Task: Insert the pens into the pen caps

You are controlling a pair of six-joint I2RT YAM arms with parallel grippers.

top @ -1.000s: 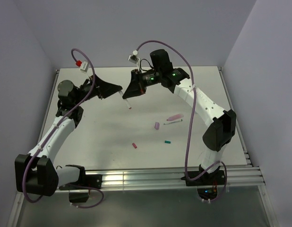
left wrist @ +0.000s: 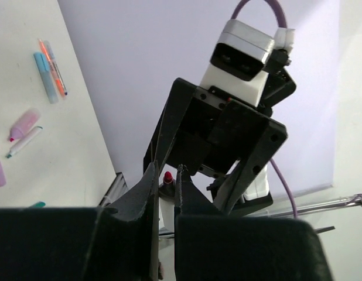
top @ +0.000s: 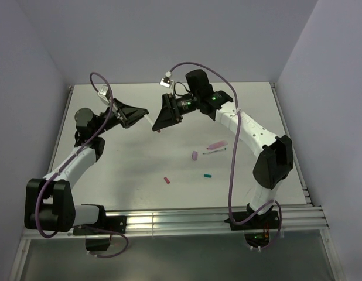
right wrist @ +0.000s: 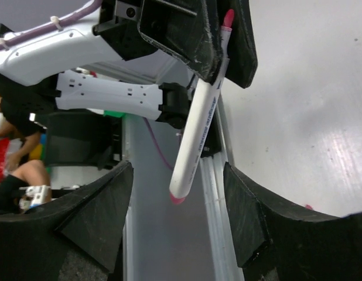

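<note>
A white marker with a red tip at its upper end is held in my left gripper [top: 143,112], which is shut on it near that tip; the red tip [left wrist: 168,177] shows just between its fingers in the left wrist view. The marker slants down toward my right gripper [top: 163,122], whose fingers stand open either side of its lower end, apparently not touching it, in the right wrist view. On the table lie a pink marker [top: 217,144], a slim white pen [top: 214,150], a purple cap [top: 194,156], a red cap [top: 167,180] and a teal cap [top: 207,175].
Light blue and orange pens [left wrist: 46,79] lie farther along the table, mostly hidden by the right arm from above. The table's left part [top: 111,170] is clear. Rails [top: 181,218] run along the front edge, walls at back and sides.
The left arm has shifted slightly, its gripper moving a little left with the marker. The right gripper has moved slightly down in the top view, covering more of the marker's lower end.
</note>
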